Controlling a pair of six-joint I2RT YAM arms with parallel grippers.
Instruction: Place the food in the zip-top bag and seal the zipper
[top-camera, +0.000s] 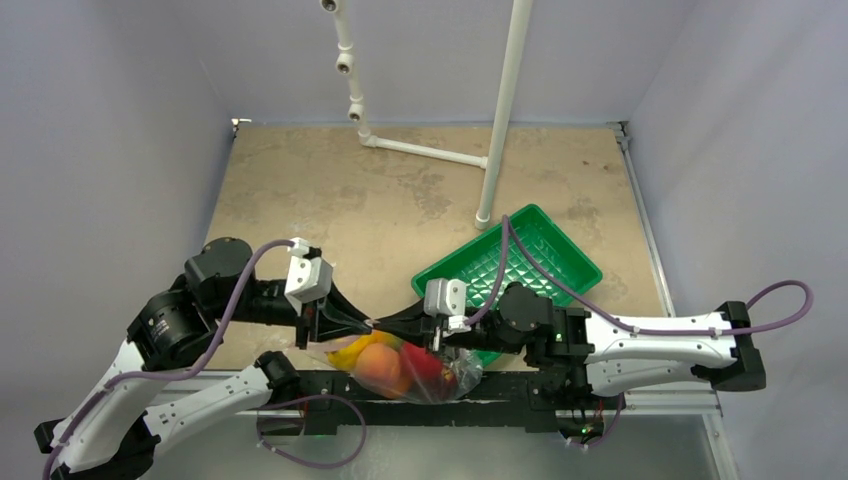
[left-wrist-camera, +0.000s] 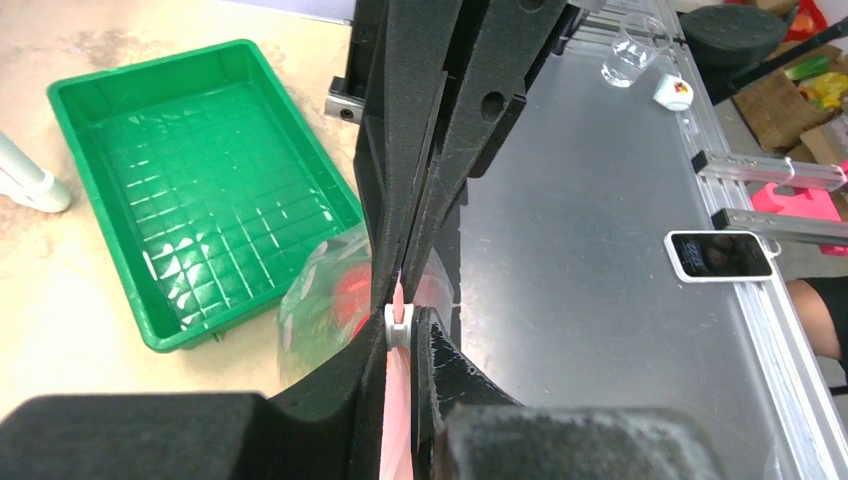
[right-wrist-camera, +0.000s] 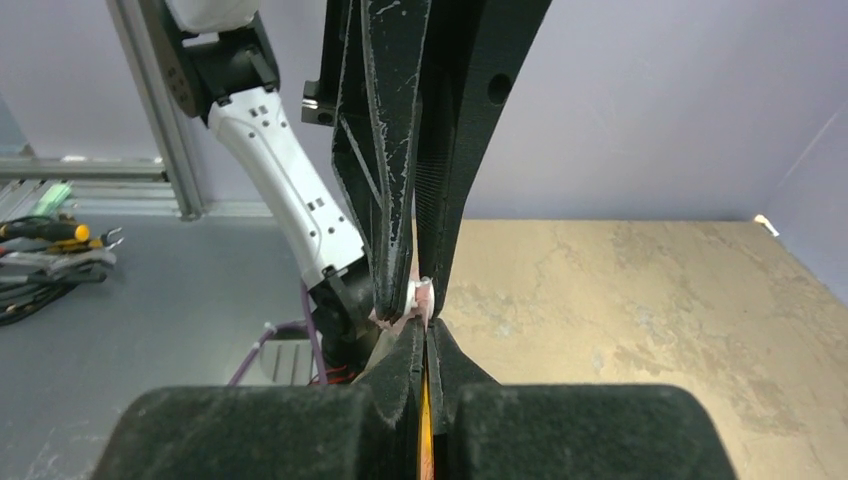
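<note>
The clear zip top bag (top-camera: 467, 376) lies near the front edge, with a yellow food (top-camera: 346, 356), a round orange food (top-camera: 378, 366) and a red food (top-camera: 424, 363) inside. In the left wrist view my left gripper is shut on the bag's pink top strip (left-wrist-camera: 397, 425), and a small white slider (left-wrist-camera: 400, 326) shows at its tips. My right gripper is shut, its tips meeting the left ones at the slider. Whether thin film lies between the right fingers, I cannot tell. The gripper arms hide part of the bag's top.
A green basket (top-camera: 565, 245) stands empty behind the right arm. White pipes (top-camera: 500, 130) rise over the back of the board. The board's middle and back left (top-camera: 300, 190) are bare.
</note>
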